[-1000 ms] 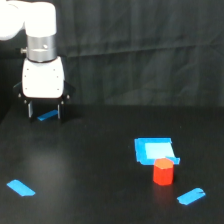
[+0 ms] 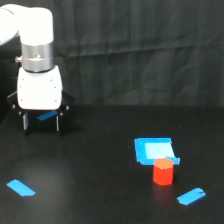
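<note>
On the left side of the camera view, my white arm hangs down with its gripper (image 2: 41,124) open, the two dark fingers spread wide apart. No object shows held in the fingers; a strip of blue tape (image 2: 48,115) appears behind them on the black table. A red block (image 2: 163,173) with a six-sided outline is far off to the right. Just behind it lies a flat white piece with a blue border (image 2: 142,150), and the block overlaps its near edge in this view. Whether the two touch cannot be told.
Blue tape strips also mark the black table at the front left (image 2: 21,188) and the front right (image 2: 191,197). A dark curtain (image 2: 140,50) closes off the back. Between the gripper and the red block the tabletop is bare.
My gripper has come slightly lower and a little to the left in the view, still with its fingers apart. The red block and the blue-bordered piece look unmoved.
</note>
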